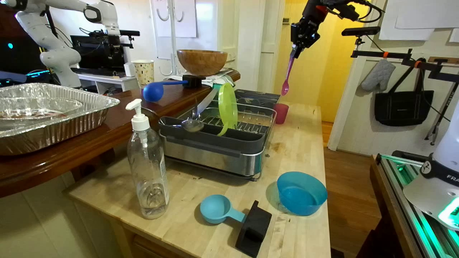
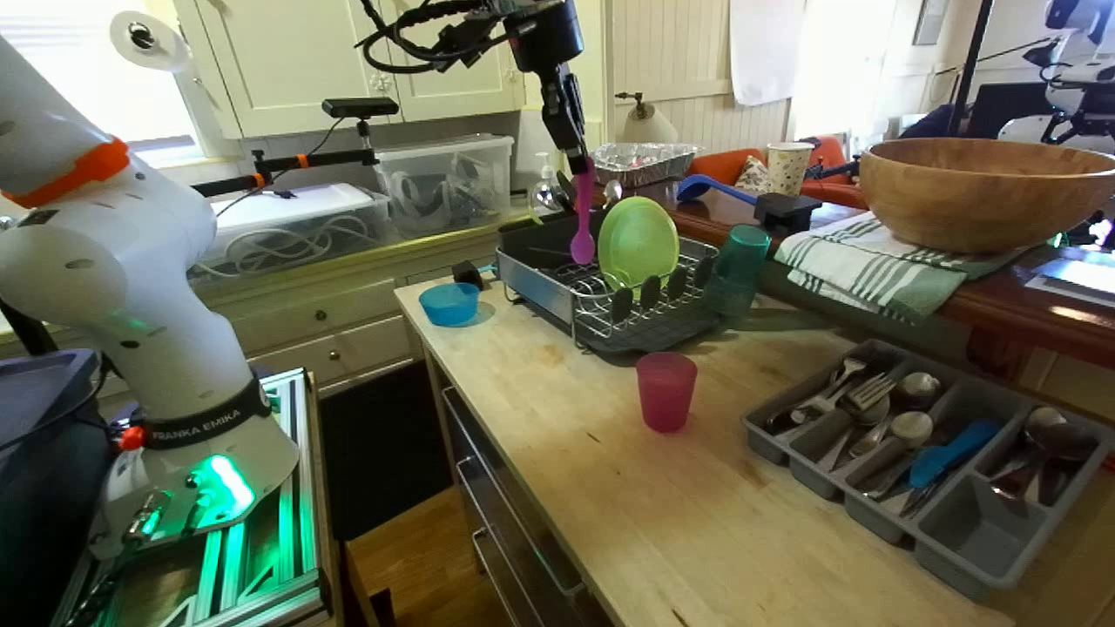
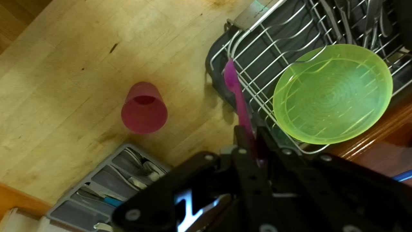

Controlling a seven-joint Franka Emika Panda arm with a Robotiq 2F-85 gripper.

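A pink-purple spoon (image 1: 288,78) hangs bowl-down from my gripper (image 1: 294,48), whose fingers are shut on its handle. In exterior view 2 the spoon (image 2: 583,225) shows in front of the dish rack (image 2: 543,292), clear of the counter. From the wrist, I see the spoon (image 3: 240,96) reaching past my gripper over the rack's near corner. A pink cup (image 3: 145,110) stands on the counter to the left of the spoon, apart from it. The grey cutlery tray (image 2: 888,491) holds several spoons, forks and other utensils.
A green plate (image 2: 638,246) stands in the rack, with a teal cup (image 2: 739,261) at its end. The blue bowl (image 1: 301,193), soap bottle (image 1: 147,172) and light-blue scoop (image 1: 216,209) sit at the counter's other end. Bare counter surrounds the pink cup.
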